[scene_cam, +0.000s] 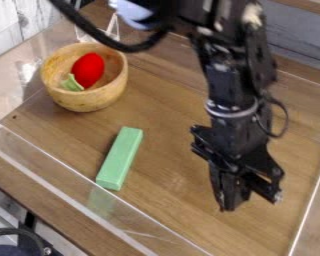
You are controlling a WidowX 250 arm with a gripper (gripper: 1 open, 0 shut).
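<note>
My black gripper [232, 172] is low over the right front of the wooden table [149, 215], right of a pale green block [119, 158] and apart from it. Whether its fingers are open or shut is unclear. A wooden bowl [73, 97] at the back left holds a red object [91, 67] and a small green piece.
The table's front left is bordered by a light edge. The middle and front of the table around the green block are clear. The arm hides much of the back right.
</note>
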